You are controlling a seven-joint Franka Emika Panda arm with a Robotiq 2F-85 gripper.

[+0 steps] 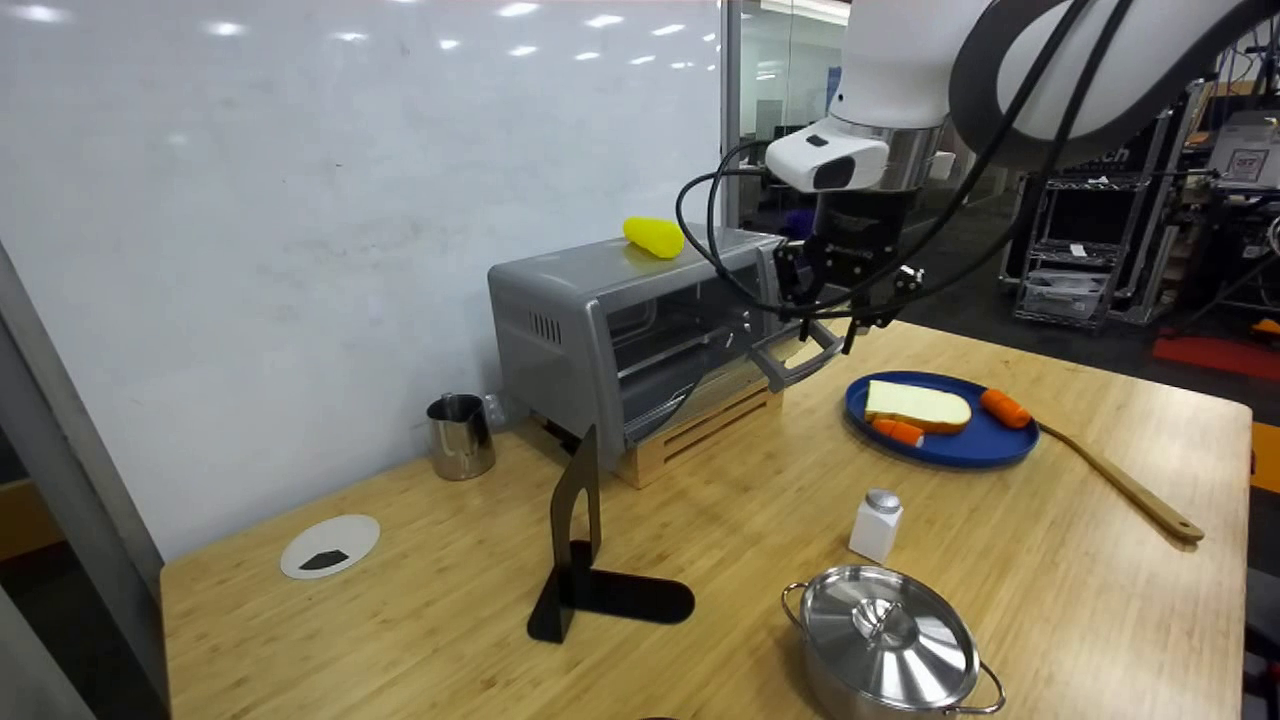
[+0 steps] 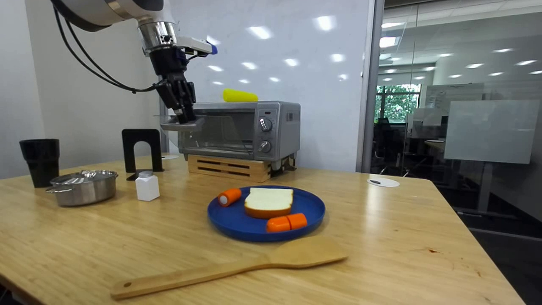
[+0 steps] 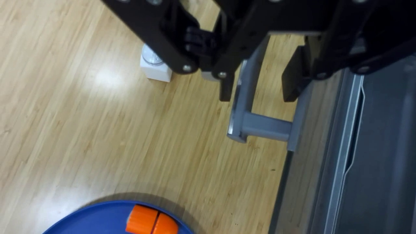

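Observation:
The grey toaster oven [image 1: 546, 314] has its glass door [image 1: 708, 394] tipped outward and down, with the handle [image 1: 818, 362] standing out over the table. At that handle is my gripper [image 1: 830, 330], pointing downward. In the wrist view the gripper is open, its fingertips spread to either side of the grey handle bar [image 3: 245, 95]. A gap shows between the bar and the right-hand finger [image 3: 293, 80]. Exterior view 2 also has the gripper [image 2: 185, 114] at the handle [image 2: 178, 125], though the fingertips are partly hidden there.
In front of the oven lies a blue plate [image 2: 231, 226] with bread [image 2: 268, 200] and orange carrot pieces [image 2: 287, 223]. A wooden spatula [image 2: 244, 265], white shaker [image 1: 877, 526] and lidded pot [image 1: 888, 636] are nearby. A yellow object [image 1: 654, 236] rests on the oven.

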